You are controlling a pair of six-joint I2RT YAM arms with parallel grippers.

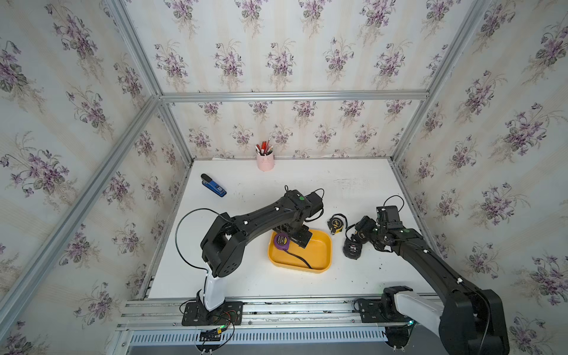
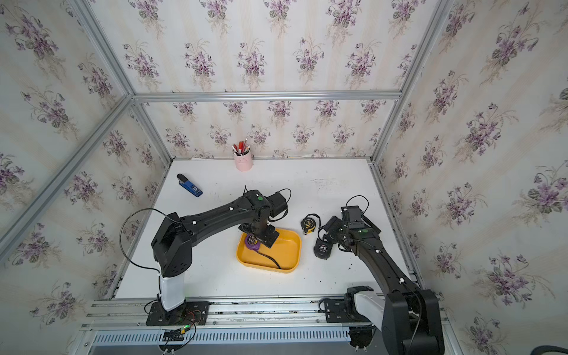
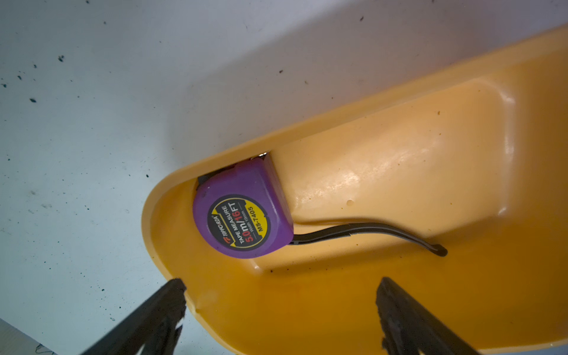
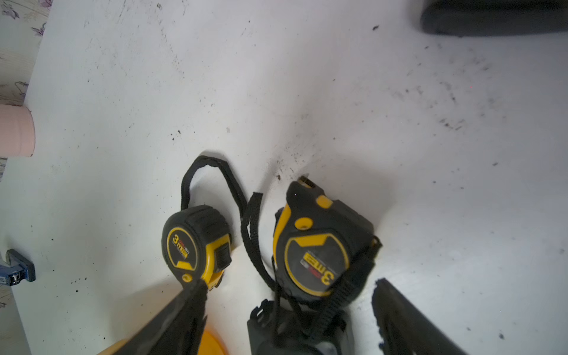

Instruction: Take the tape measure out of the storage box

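Observation:
A purple tape measure with a black strap lies in the yellow storage box, at its narrow end against the wall. My left gripper is open above the box, nothing between its fingers, the purple tape just beyond them. My right gripper stands open over a group of black-and-yellow tape measures right of the box: one just ahead of the fingers, another to its left, and a black one below, partly cut off.
A blue stapler lies at the back left, a pink pen cup at the back. The table is clear at the back right. A dark object lies at the top of the right wrist view.

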